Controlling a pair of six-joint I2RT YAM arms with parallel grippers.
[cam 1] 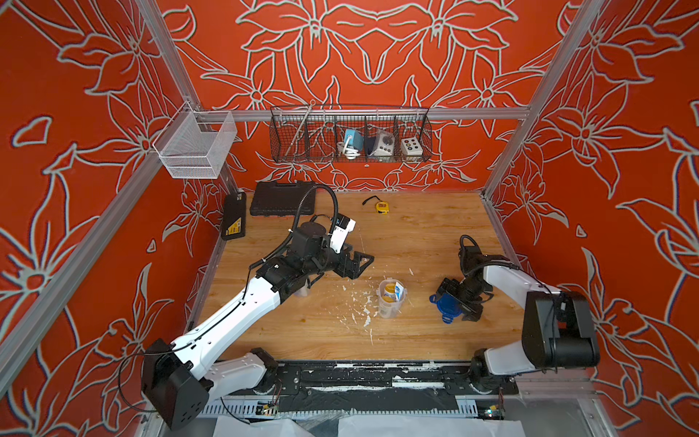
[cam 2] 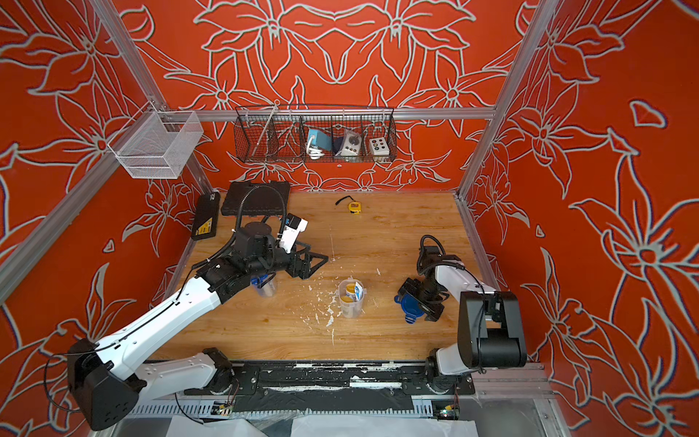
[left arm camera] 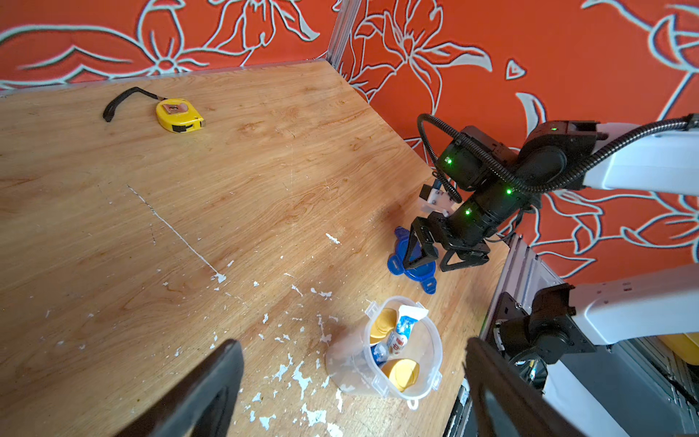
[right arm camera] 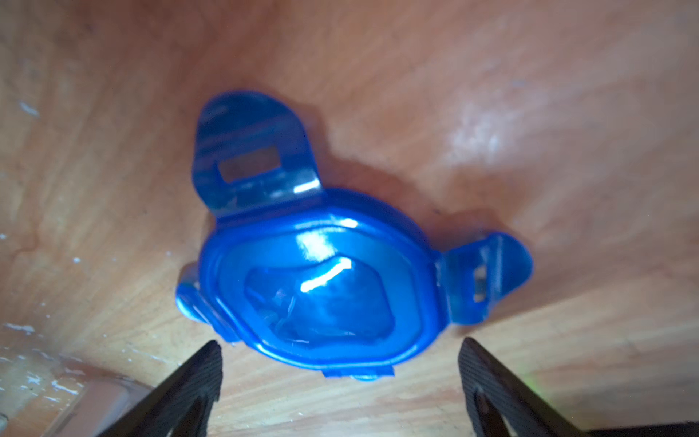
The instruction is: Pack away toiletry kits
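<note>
A clear plastic container (left arm camera: 349, 362) stands upright and uncovered near the table's front middle, with yellow round items (left arm camera: 402, 373) and a white-and-blue tube (left arm camera: 402, 331) inside. To its right, a blue lid (right arm camera: 320, 291) lies flat on the table, its clip flaps spread outward. Just above that lid my right gripper is open, fingers apart with nothing gripped. My left gripper (cam 1: 364, 265) hangs open and empty, behind and left of the container. A second container with a blue lid (cam 2: 260, 279) stands under the left arm, partly hidden by it.
At the back of the table lies a yellow tape measure (cam 1: 382, 207). A black case (cam 1: 282, 198) sits at the back left beside a black box (cam 1: 233, 216). A wire basket (cam 1: 349, 134) hangs on the back wall. The table's back right is clear.
</note>
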